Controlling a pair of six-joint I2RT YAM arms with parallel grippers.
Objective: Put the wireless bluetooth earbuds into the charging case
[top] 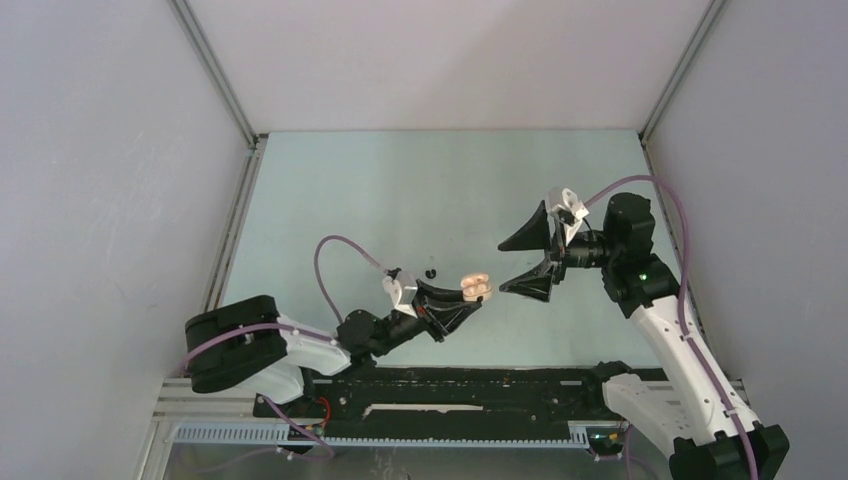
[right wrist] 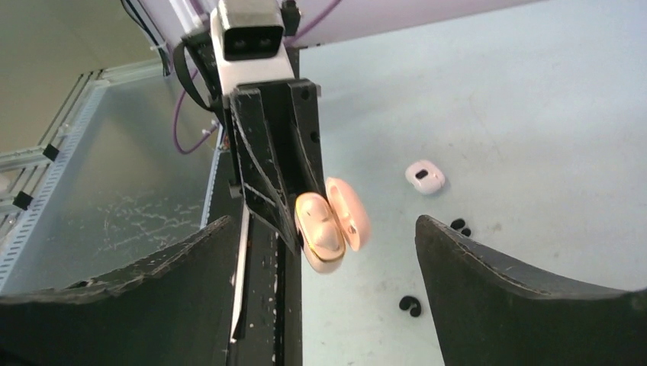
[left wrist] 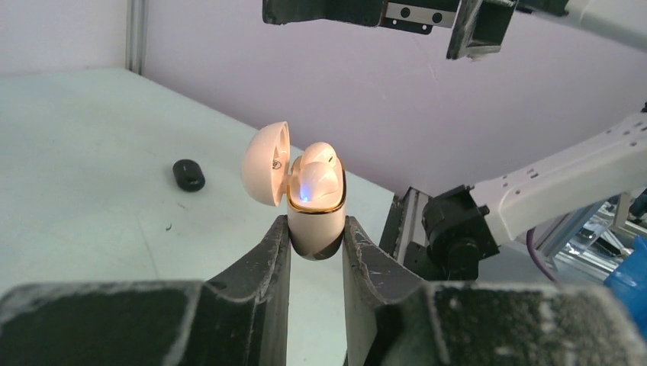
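Note:
A pale pink charging case (top: 476,287) is held above the table with its lid open. My left gripper is shut on its base. In the left wrist view both earbuds (left wrist: 320,183) sit side by side inside the case, and a small blue light glows on the nearer one. The lid (left wrist: 266,164) stands up at the left of the base. To the right of the case, my right gripper (top: 513,268) is wide open with nothing between its fingers. In the right wrist view the case shows beyond those spread fingers, apart from them.
Several small black pieces, one of them a curved piece (right wrist: 410,306), lie on the table with a white case-like object (right wrist: 425,177). A black oval item (left wrist: 188,175) is on the tabletop (top: 330,190). Most of the table's back half is clear.

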